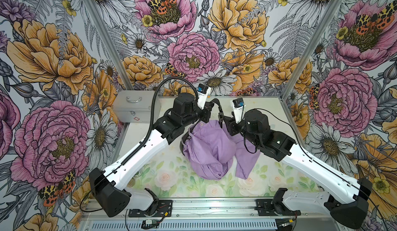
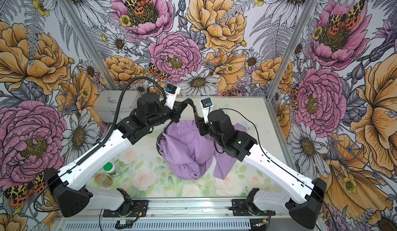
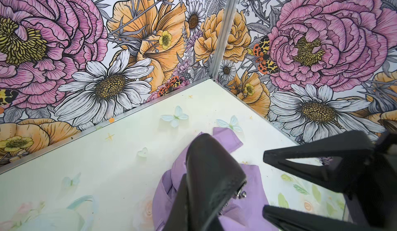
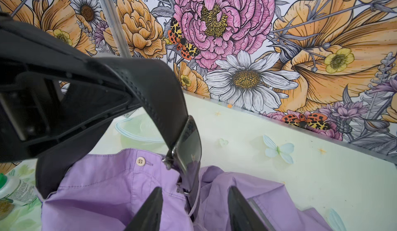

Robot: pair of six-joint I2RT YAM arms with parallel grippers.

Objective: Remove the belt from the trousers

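Lilac trousers (image 1: 213, 152) lie bunched on the table, with a button on the waistband (image 4: 138, 166) facing up. Part of the black belt (image 4: 165, 90) still runs along the waistband's left side, while its buckle end is lifted above the cloth. My left gripper (image 1: 212, 102) is shut on the belt, which folds over its tips. From there the dark metal buckle (image 4: 188, 150) hangs down. My right gripper stands open just to the right of the buckle, its fingers (image 4: 148, 212) pointing towards the hanging strap. The belt hides most of the left fingertips in the left wrist view.
A silver case (image 1: 136, 106) stands at the back left of the table. Two small jars, one green-capped (image 2: 110, 169) and one brownish (image 2: 102, 180), sit at the front left. Bare tabletop (image 1: 264, 111) lies at the back right.
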